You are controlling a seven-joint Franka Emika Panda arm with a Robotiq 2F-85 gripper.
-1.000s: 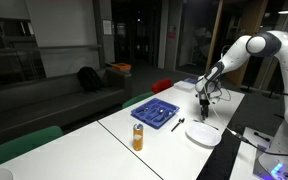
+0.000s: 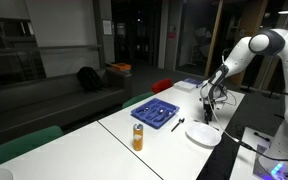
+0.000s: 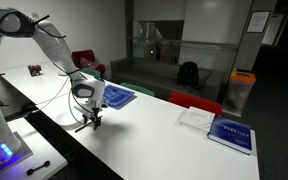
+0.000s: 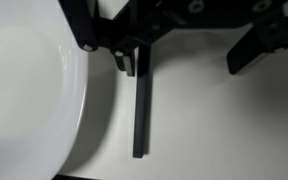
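Low over the table, on the side away from the bottle, my gripper [image 2: 209, 112] stands open. In the wrist view its two dark fingers are wide apart, and a thin black bar [image 4: 140, 120] lies close by the left finger [image 4: 123, 58]. The bar's upper end is hidden behind the gripper. Left of the bar is the rim of a white round dish [image 4: 82, 75], with shadow between them. Exterior view 1 shows that dish [image 2: 203, 134] near the table's front edge.
A blue tray [image 2: 154, 113] with small items lies toward the back. Left of the dish are a dark utensil [image 2: 178, 124] and an orange-and-grey bottle [image 2: 138, 137]. Books [image 3: 230, 135] rest at the table's other end. Much of the white table is bare.
In exterior view 1, the arm has come down and slightly right, bringing the gripper closer to the table. The dish, tray and bottle have stayed in place.
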